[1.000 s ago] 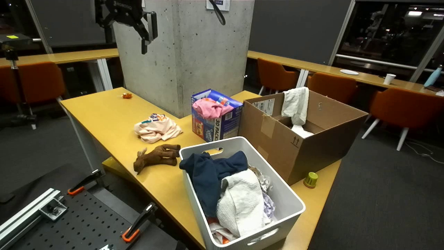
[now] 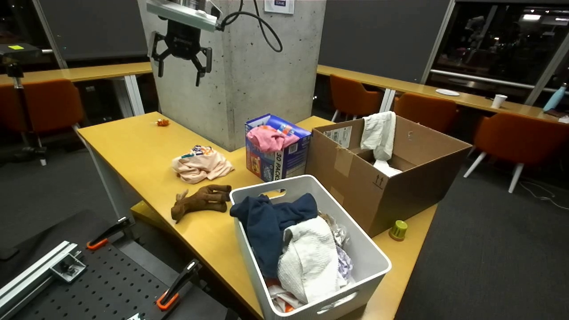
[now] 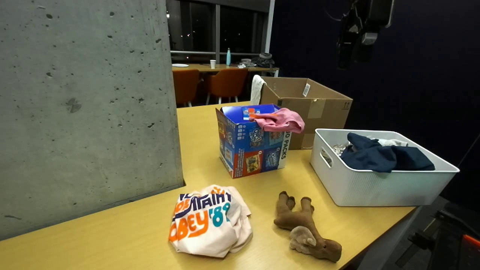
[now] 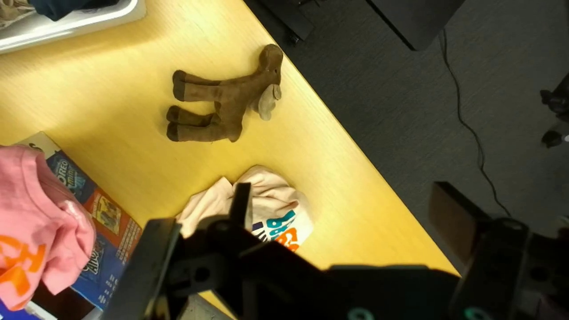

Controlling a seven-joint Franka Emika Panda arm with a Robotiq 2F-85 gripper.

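Note:
My gripper (image 2: pixel 179 77) hangs open and empty, high above the table in exterior view 1. In the wrist view its fingers (image 4: pixel 241 205) stand wide apart over the table's edge, one overlapping a cream printed shirt (image 4: pixel 272 200) that lies crumpled well below. A brown plush moose (image 3: pixel 299 220) rests on its side near the table edge. Pink cloth (image 2: pixel 270 138) drapes over the blue snack box (image 3: pixel 252 153). In the white bin (image 2: pixel 346 205) are a navy cloth (image 2: pixel 272 213) and a white cloth (image 2: pixel 309 261). Another white cloth (image 2: pixel 379 133) hangs over the cardboard box (image 2: pixel 346 184).
A concrete pillar (image 3: pixel 90 108) rises right beside the table. A green cup-like item (image 2: pixel 398 230) stands near the cardboard box, and a small orange thing (image 2: pixel 162 122) lies at the far end. Bare tabletop (image 2: pixel 128 138) shows around the shirt.
My gripper has come lower and shifted a little to the right in exterior view 1, with both fingers now showing. The objects on the table have stayed put.

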